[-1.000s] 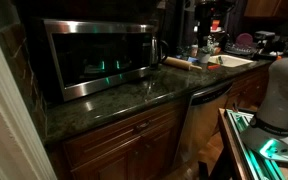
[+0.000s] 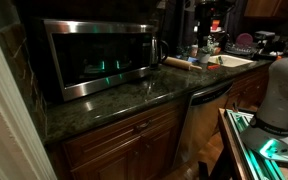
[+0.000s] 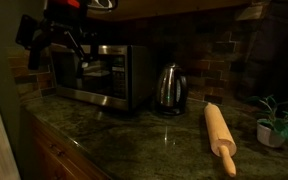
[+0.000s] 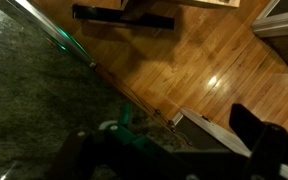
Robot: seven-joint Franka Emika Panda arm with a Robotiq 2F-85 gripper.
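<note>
My gripper (image 3: 59, 62) hangs high at the left in exterior view 2, in front of the microwave, its dark fingers spread apart. In the wrist view the gripper is open, with bare wood floor and the counter edge seen past its fingers. Nothing shows between them. A silver microwave (image 2: 101, 55) with its door closed stands on the dark green counter (image 2: 114, 108). Beyond it are a kettle (image 3: 171, 90) and a wooden rolling pin (image 3: 218, 135) lying on the counter.
A potted plant (image 3: 279, 122) sits right of the rolling pin. Farther along the counter is a sink (image 2: 231, 61) with items around it. Brown cabinets (image 2: 122, 150) run below. The counter in front of the microwave is clear.
</note>
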